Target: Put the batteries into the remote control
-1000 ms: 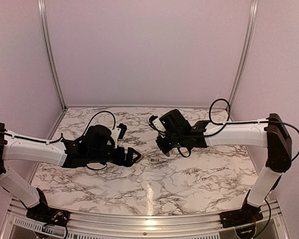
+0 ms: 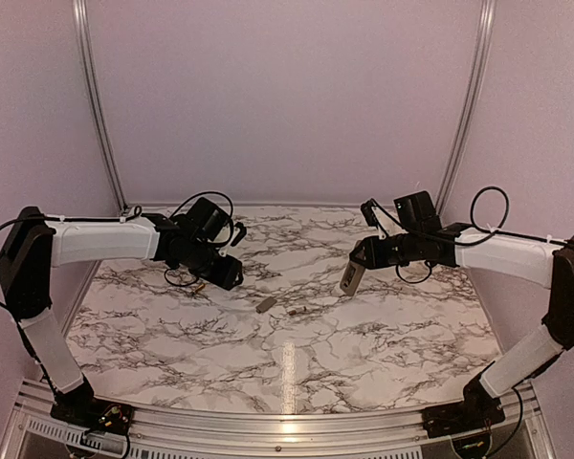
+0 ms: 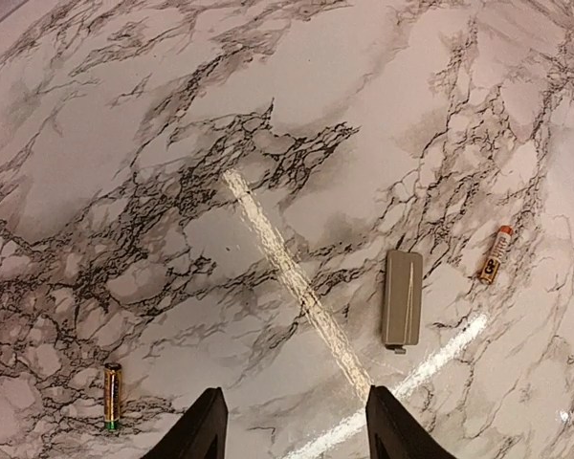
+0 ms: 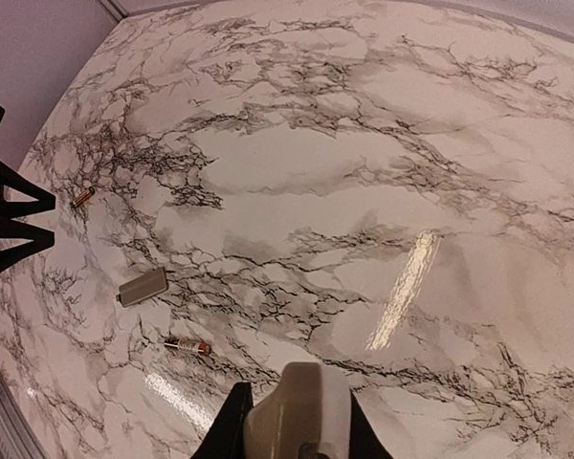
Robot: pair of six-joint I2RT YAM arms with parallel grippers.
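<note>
My right gripper (image 2: pixel 362 256) is shut on the remote control (image 2: pixel 352 277), raised at the right of the table; its end also shows in the right wrist view (image 4: pixel 297 411). A small grey battery cover (image 3: pixel 402 298) lies on the marble near the centre, with one battery (image 3: pixel 495 254) beside it. A second battery (image 3: pixel 113 396) lies further left, under my left gripper, which hangs above the table with its fingers apart and nothing between them.
The marble table (image 2: pixel 287 363) is otherwise clear, with wide free room at the front and back. Walls and metal rails bound the workspace.
My right gripper has moved up and to the right with the remote. My left gripper has risen and moved leftward, uncovering the battery cover.
</note>
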